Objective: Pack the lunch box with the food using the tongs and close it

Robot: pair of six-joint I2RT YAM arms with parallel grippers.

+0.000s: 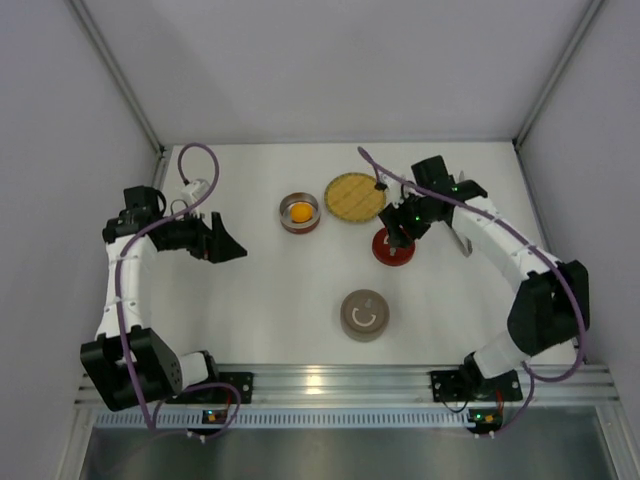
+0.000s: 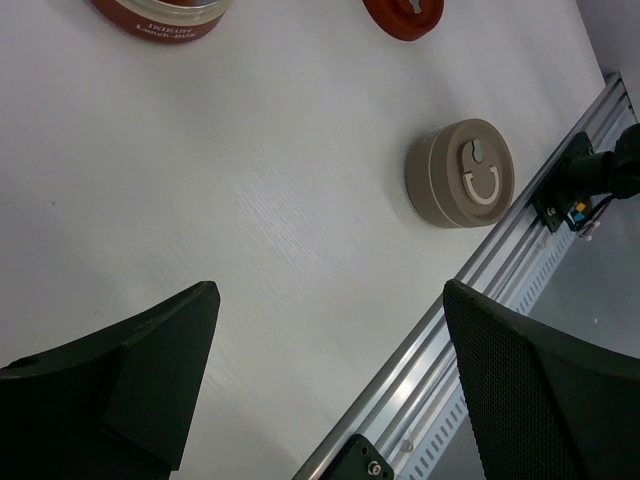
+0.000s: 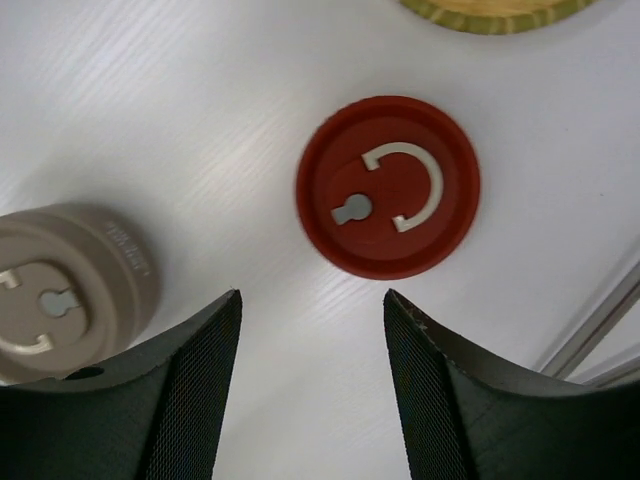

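A dark red lid [image 3: 390, 250] with a white curved handle lies flat on the table, with my right gripper above and beside it. That gripper stands part open, nothing between its fingers. The red lunch box [image 1: 299, 213] sits uncovered at the back, something orange inside. Toward the front edge stands a closed brown-grey lunch box [image 1: 364, 315], its lid showing a white handle. My left gripper hangs open and empty over the left side of the table, away from all the objects.
A round yellow woven mat [image 1: 355, 197] lies beside the red box. Metal tongs [image 1: 461, 240] at the right are partly hidden by my right arm. The table's left is clear; a metal rail [image 1: 340, 378] runs along the front edge.
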